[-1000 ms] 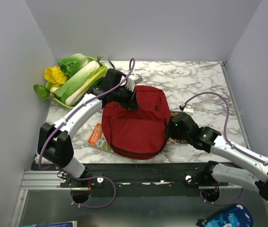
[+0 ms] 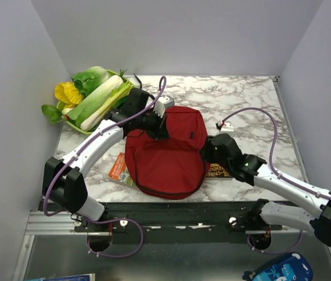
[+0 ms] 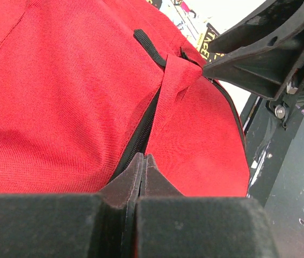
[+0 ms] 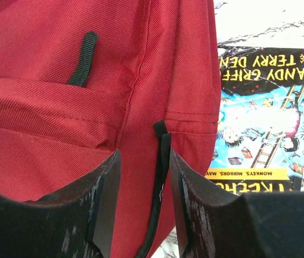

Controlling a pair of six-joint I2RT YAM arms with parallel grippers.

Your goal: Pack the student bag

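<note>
The red bag (image 2: 171,167) lies flat on the marble table, a black zipper (image 3: 141,131) along its opening. My left gripper (image 2: 164,136) is over the bag's upper part. In the left wrist view its fingertips (image 3: 151,164) are pressed together close to the zipper; whether thin cloth is caught there is hard to see. At the bag's right edge is my right gripper (image 2: 205,153). In the right wrist view its fingers (image 4: 109,183) stand apart, with a black zipper end (image 4: 163,156) showing in the gap; contact is unclear.
An orange book (image 2: 120,170) sticks out left of the bag, and a dark-covered book (image 4: 267,118) lies at its right. A green bowl of vegetables (image 2: 98,96) stands back left. A blue pouch (image 2: 285,269) is by the front edge. The back right table is clear.
My right gripper has moved back and slightly left against the bag's edge, and that edge has shifted a little inward. The left gripper has shifted only slightly.
</note>
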